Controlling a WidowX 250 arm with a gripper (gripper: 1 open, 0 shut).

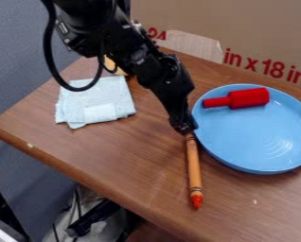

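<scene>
My black gripper (pixel 183 125) hangs at the left rim of the blue plate (pixel 255 139), just above the upper end of an orange crayon (pixel 194 177) with a red tip, which lies on the table. Whether the fingers are open or shut is unclear. A red cylinder with a handle (pixel 248 97) lies on the upper part of the plate.
A folded pale cloth (pixel 93 106) lies on the wooden table (pixel 115 165) at the left. A yellow object is mostly hidden behind the arm. A cardboard box (pixel 241 38) stands at the back. The table's left and front-left edges drop away.
</scene>
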